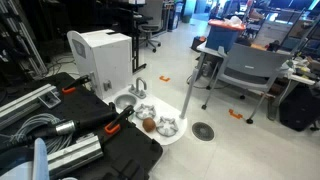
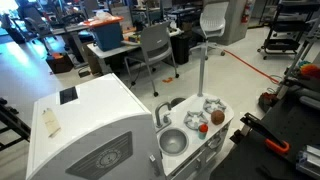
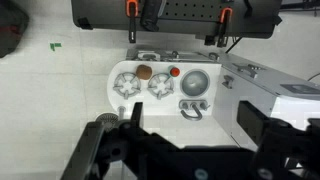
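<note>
In the wrist view, my gripper is open, its dark fingers wide apart at the lower left and right. Nothing is held between them. Beyond them is a white toy kitchen counter (image 3: 158, 103) with two star-shaped burners. A brown round object (image 3: 144, 72) sits by the burners, with a small red object (image 3: 174, 72) beside it. The round grey sink (image 3: 195, 81) and its faucet (image 3: 190, 108) lie to the right. In exterior view 2, the brown object (image 2: 217, 117) and red object (image 2: 203, 128) are on the counter. I cannot make out the gripper in either exterior view.
A tall white cabinet (image 1: 104, 62) borders the sink end of the counter. Along one side runs a black table edge (image 3: 175, 15) with orange-handled clamps (image 2: 265, 134). A grey chair (image 1: 248, 72) stands on the open floor beyond.
</note>
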